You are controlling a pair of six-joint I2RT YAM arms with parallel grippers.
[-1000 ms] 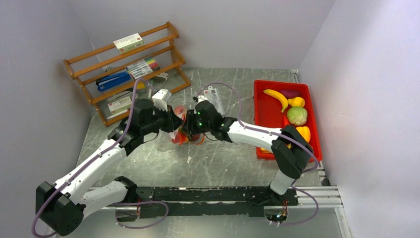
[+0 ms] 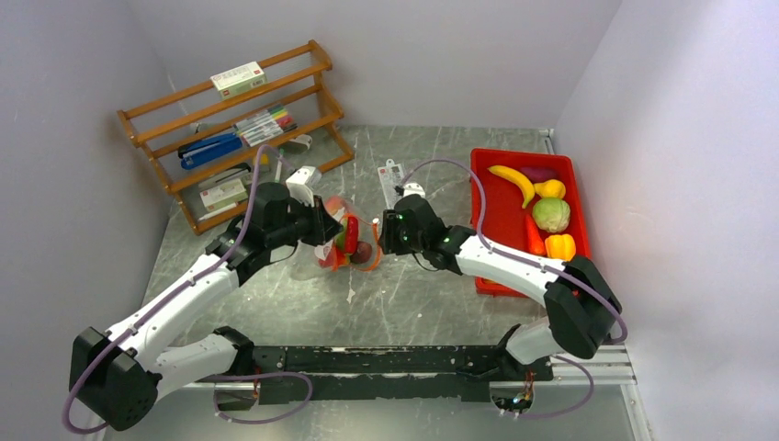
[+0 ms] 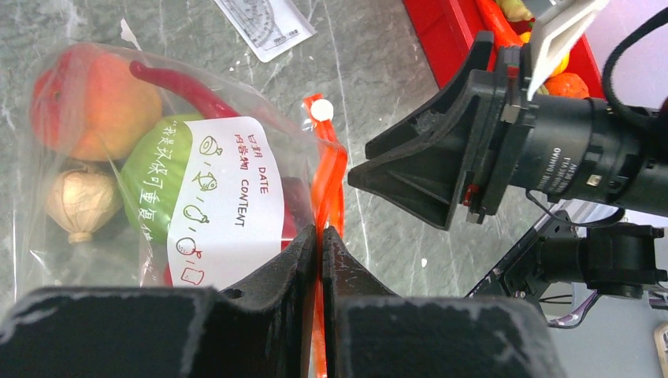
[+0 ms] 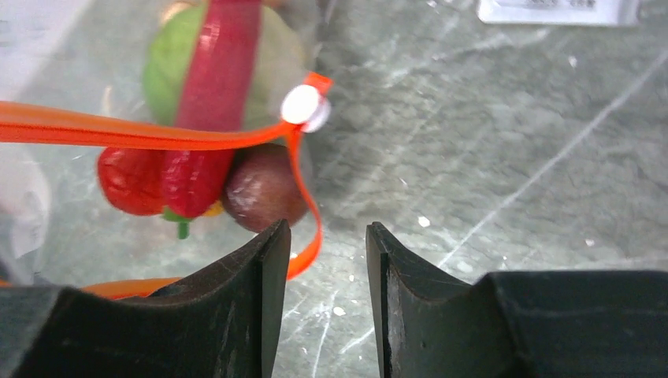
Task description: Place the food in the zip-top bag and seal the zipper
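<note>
A clear zip bag point(image 3: 94, 260) with an orange zipper rim point(image 3: 329, 177) stands on the table, its mouth spread apart. Play food shows inside: a green one point(image 3: 157, 169), a garlic-like bulb point(image 3: 83, 201), an orange-red one point(image 3: 118, 110), a long red one point(image 4: 214, 87) and a dark round one point(image 4: 264, 187). My left gripper is shut on the bag's rim. Beside the mouth, my right gripper is part open with bare table between its fingers. The white zipper slider point(image 4: 302, 104) sits at the rim's corner, apart from the right fingers.
At the right stands a red tray point(image 2: 501, 220) holding a banana point(image 2: 514, 182), a cabbage point(image 2: 551, 215), a yellow pepper point(image 2: 560, 246) and other food. A wooden rack point(image 2: 234, 110) fills the back left. The table's front middle is clear.
My right gripper has drawn back to the right from over the bag's mouth, uncovering the food inside. The left arm has stayed nearly still.
</note>
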